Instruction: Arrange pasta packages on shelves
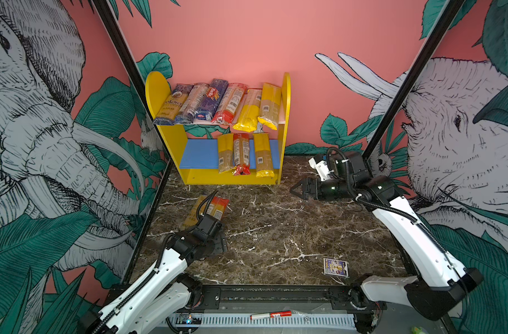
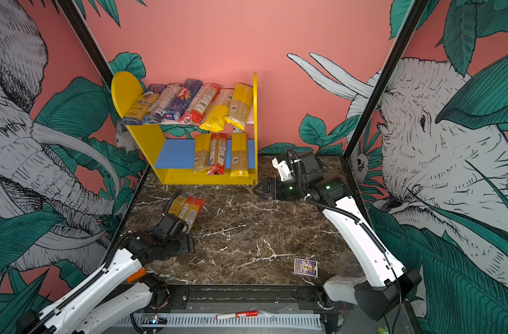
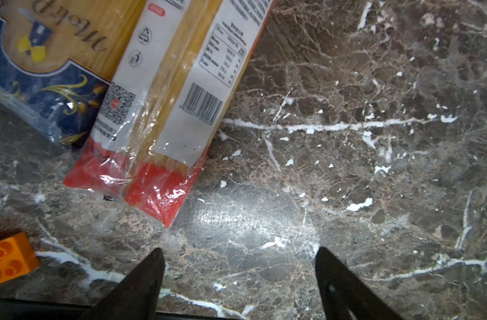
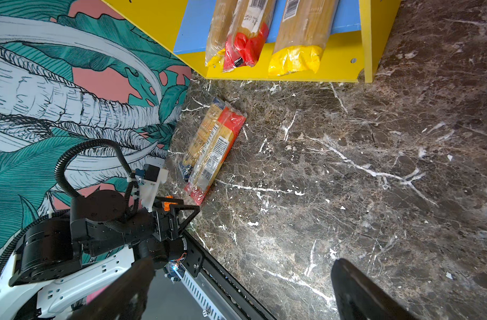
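Two pasta packages lie side by side on the left of the marble table: a red-ended one (image 3: 163,101) and a blue-and-clear one (image 3: 56,64). My left gripper hovers past the red end, its fingers apart and only table between them. The yellow two-level shelf (image 1: 284,105) stands at the back. Several packages fill its upper level; on the blue lower level (image 1: 198,153) sit a yellow pack (image 1: 225,153), a red pack (image 1: 241,154) and another yellow pack (image 1: 263,156). My right gripper is open and empty, in front of the shelf's right side.
An orange toy brick (image 3: 8,258) lies near the table's front left edge. A printed card (image 1: 335,267) rests at the front right. The table's middle is bare, as is the left half of the lower shelf.
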